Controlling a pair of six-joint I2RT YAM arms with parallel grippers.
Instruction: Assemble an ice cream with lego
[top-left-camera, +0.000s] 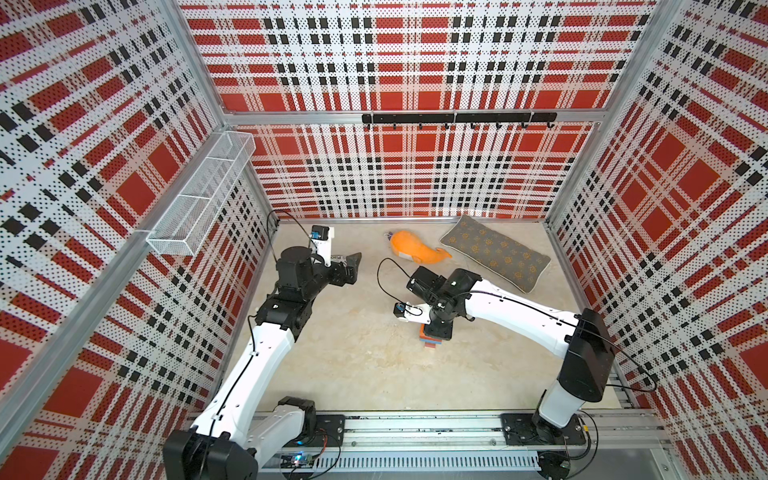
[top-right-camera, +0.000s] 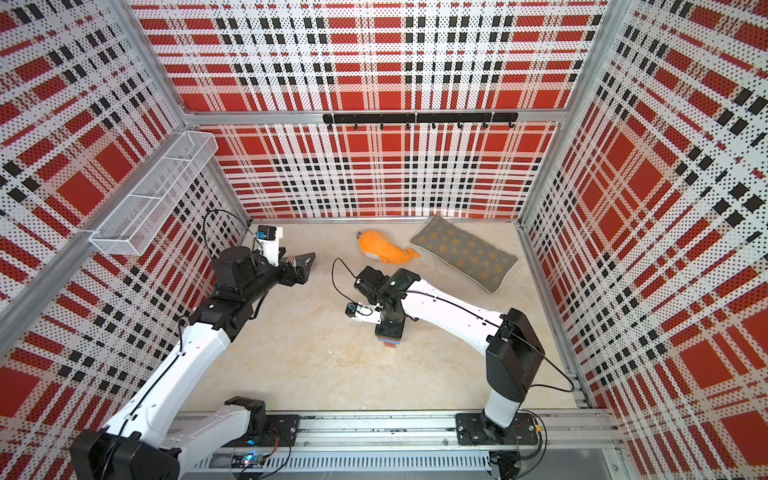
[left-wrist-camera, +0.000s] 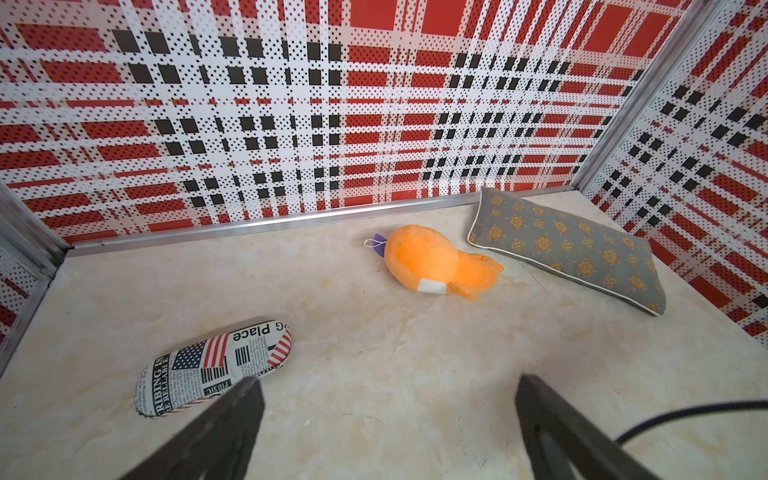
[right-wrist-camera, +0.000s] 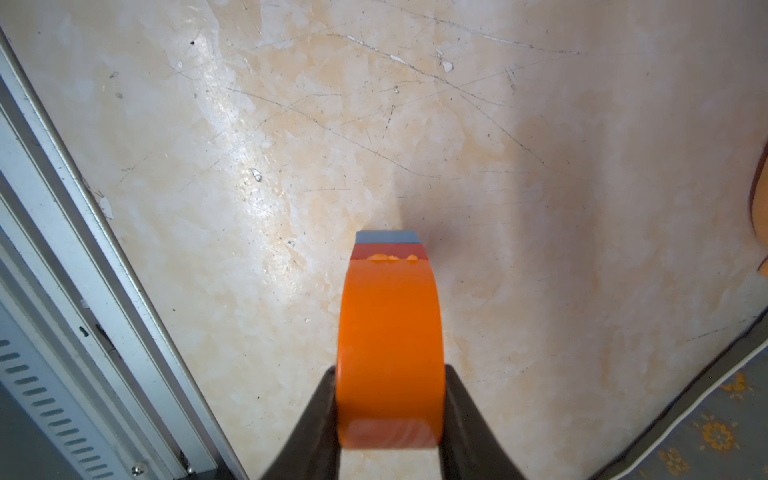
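Observation:
A glossy orange curved brick (right-wrist-camera: 389, 344) sits between the finger pads of my right gripper, which is shut on it. Just past its far end show a red layer (right-wrist-camera: 389, 251) and a blue-grey layer (right-wrist-camera: 387, 237). From the top left view, the orange (top-left-camera: 425, 329), a blue band (top-left-camera: 429, 341) and a small red piece (top-left-camera: 430, 345) appear stacked under the right gripper. Whether they are joined, I cannot tell. My left gripper stands open over the back left, with nothing between its blurred fingers.
An orange plush toy (left-wrist-camera: 424, 257) and a grey patterned cushion (left-wrist-camera: 568, 252) lie at the back. A newsprint-pattern case (left-wrist-camera: 214, 368) rests at the back left. The left and front of the table (top-left-camera: 360, 364) are clear; a metal rail (top-left-camera: 424, 424) runs along the front edge.

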